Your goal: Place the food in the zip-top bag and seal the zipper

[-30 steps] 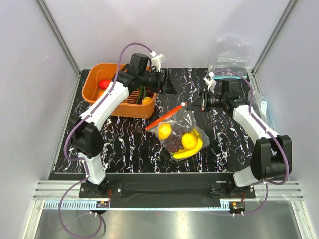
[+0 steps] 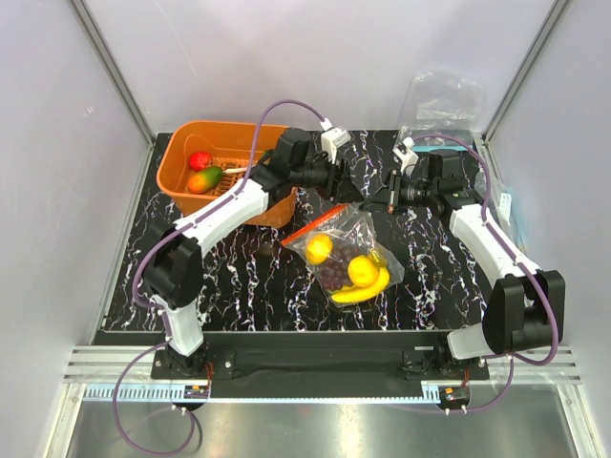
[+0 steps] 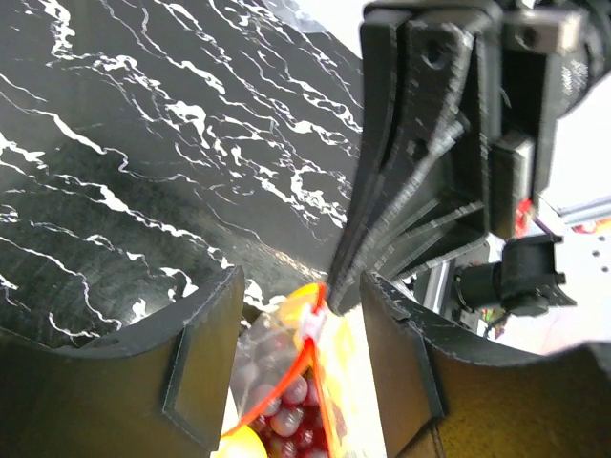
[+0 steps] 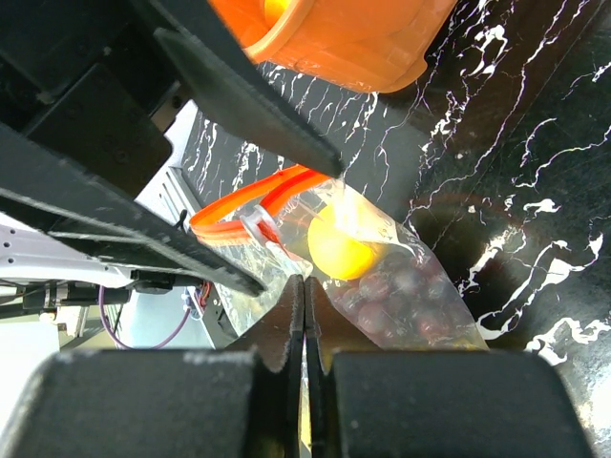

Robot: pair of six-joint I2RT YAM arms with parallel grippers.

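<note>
The clear zip top bag [image 2: 346,260] lies mid-table with yellow fruit, grapes and a banana inside. An orange zipper strip [image 2: 315,225] edges its upper left side, and in the right wrist view a pale slider [image 4: 256,227] sits near the strip's end. My right gripper is shut at the bag's upper corner, with the thin plastic at its fingertips. The left gripper is part open, its fingers [image 3: 215,315] on either side of the zipper end and the right fingertips. Contact between the left fingers and the slider cannot be made out.
An orange basket [image 2: 181,196] with more produce stands at the back left, behind the left arm. Another clear bag [image 2: 444,100] lies at the back right. Bare marble table shows left and right of the filled bag.
The left gripper has come right and toward the front, from above the table to the zipper end, now covering it. The filled bag and right gripper have shifted only slightly.
</note>
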